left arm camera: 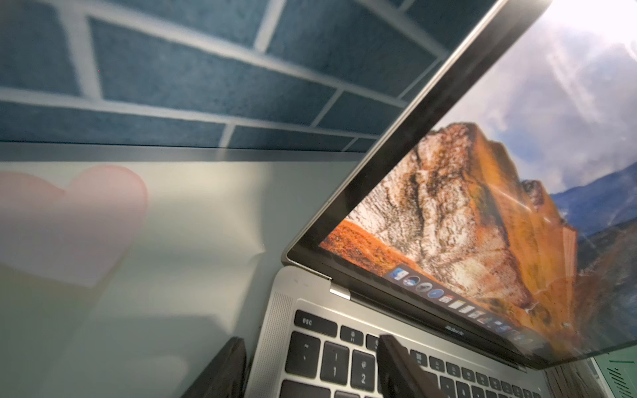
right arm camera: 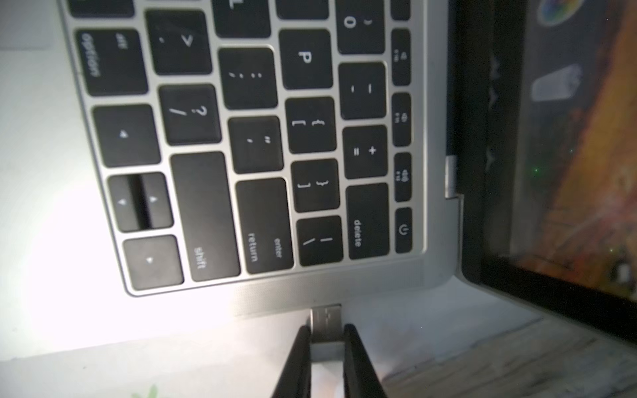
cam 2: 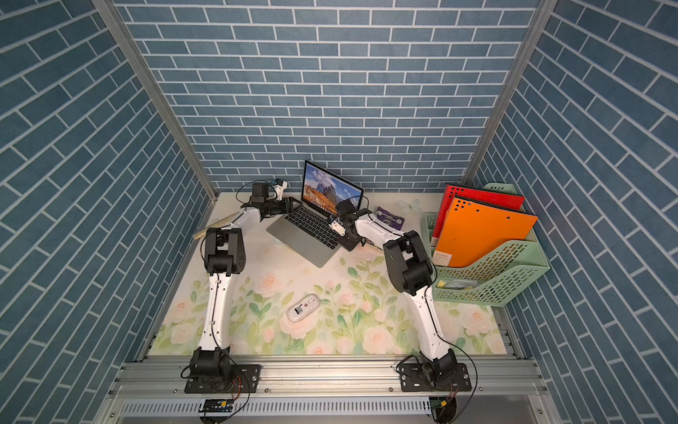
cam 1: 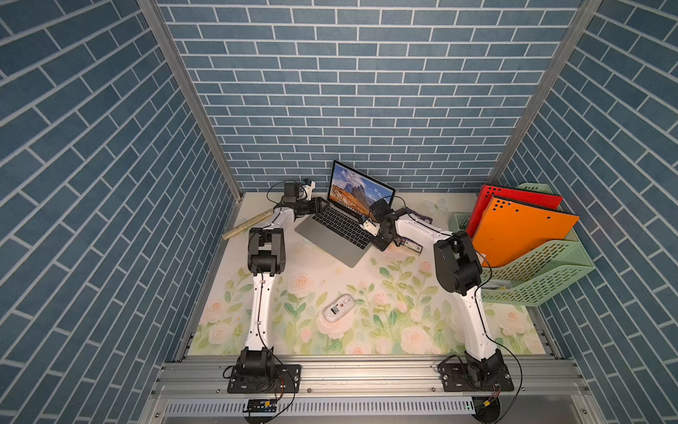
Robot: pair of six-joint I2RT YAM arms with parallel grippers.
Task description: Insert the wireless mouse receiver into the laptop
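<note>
The open silver laptop (cam 1: pixel 332 241) stands at the back middle, screen lit. My right gripper is shut on a small silver receiver (right arm camera: pixel 325 320) at the laptop's right side edge, beside the return key; whether it sits in a port cannot be told. My left gripper stands open at the laptop's upper left corner, near the esc key (left arm camera: pixel 314 323), with the laptop's left edge between its fingers. The mouse (cam 2: pixel 303 308) lies on the floral table, in front of the laptop, its underside facing up.
A green file holder (cam 1: pixel 543 275) with red (cam 1: pixel 515 190) and orange folders (cam 1: pixel 522 229) stands at the right. A wooden stick (cam 1: pixel 240 226) lies at the left. A purple item (cam 2: pixel 390 216) lies behind my right gripper. The front middle is clear apart from the mouse.
</note>
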